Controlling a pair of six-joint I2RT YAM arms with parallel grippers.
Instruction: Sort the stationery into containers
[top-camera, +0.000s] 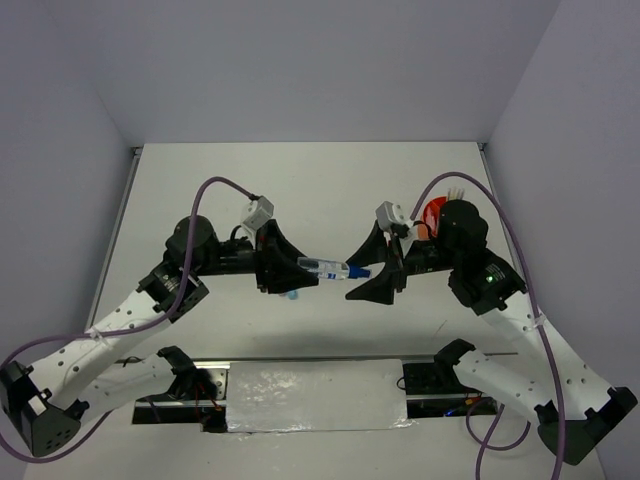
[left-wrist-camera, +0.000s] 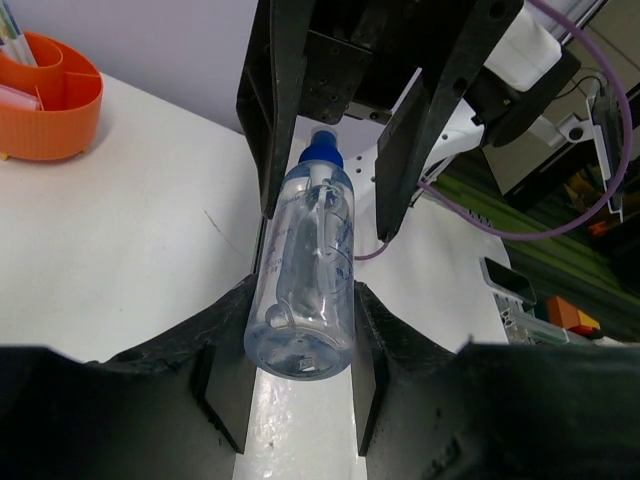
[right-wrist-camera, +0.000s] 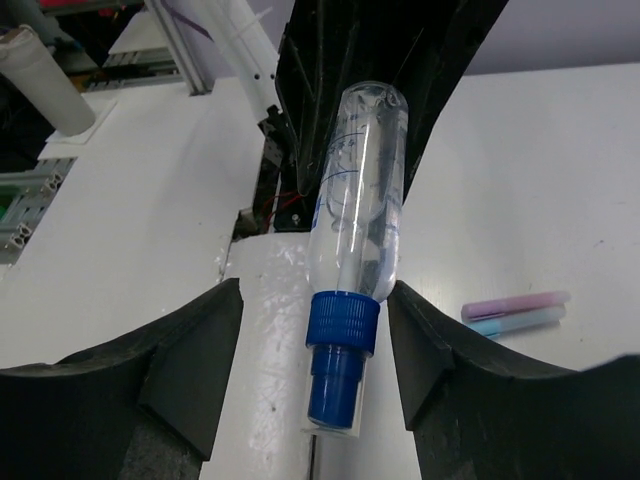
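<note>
A clear bottle with a blue cap (top-camera: 330, 269) is held level above the table, my left gripper (top-camera: 302, 268) shut on its base end. In the left wrist view the bottle (left-wrist-camera: 300, 270) points at my right gripper (top-camera: 368, 270), which stands open around the capped end. In the right wrist view the blue cap (right-wrist-camera: 342, 322) sits between the open fingers. Pink (right-wrist-camera: 515, 305) and light blue (right-wrist-camera: 517, 322) pens lie on the table below. An orange organiser (left-wrist-camera: 50, 115) holding pens stands at the right of the table.
The white table (top-camera: 190, 170) is mostly clear at the back and middle. A clear sheet (top-camera: 315, 395) covers the front strip. Grey walls bound the sides and back.
</note>
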